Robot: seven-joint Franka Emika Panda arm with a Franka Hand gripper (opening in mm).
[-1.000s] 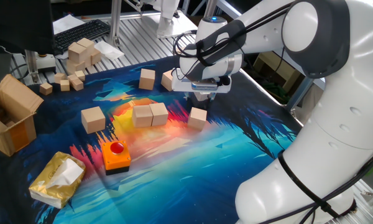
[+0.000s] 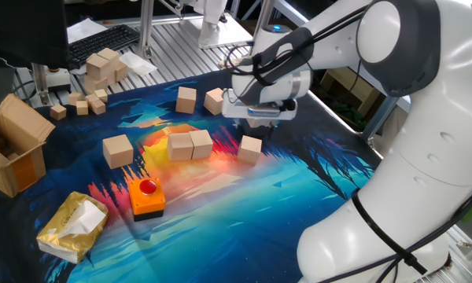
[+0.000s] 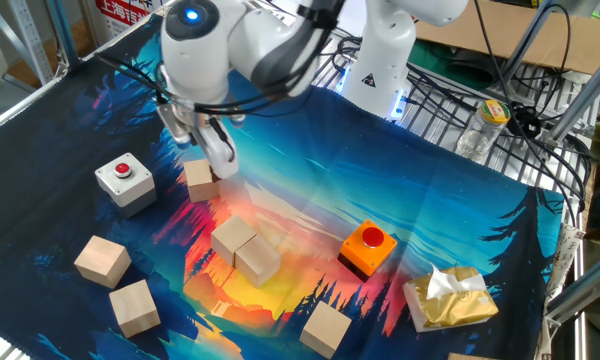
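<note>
My gripper (image 2: 256, 126) hangs over the far right part of the printed cloth, its fingers looking spread. In exterior view 2 one of its dark fingertips can be made out by a wooden cube. A wooden cube (image 2: 249, 149) stands just in front of it in exterior view 1; the same cube (image 3: 201, 180) is partly beneath the hand in exterior view 2. Two blocks (image 2: 190, 145) sit side by side on the sunset print. Another cube (image 2: 118, 152) is to their left, and two more cubes (image 2: 186, 100) (image 2: 214, 101) stand behind. No block shows between the fingers.
An orange box with a red button (image 2: 147, 198) and a gold tissue pack (image 2: 73, 227) lie near the front left. A grey red-button box (image 3: 126, 184) stands beside the hand. A cardboard box (image 2: 16, 145) and small blocks (image 2: 82, 108) are at the left. The front right cloth is clear.
My gripper has shifted slightly right and lower in exterior view 1, and its fingers look wider apart than a second ago. The blocks have not visibly moved.
</note>
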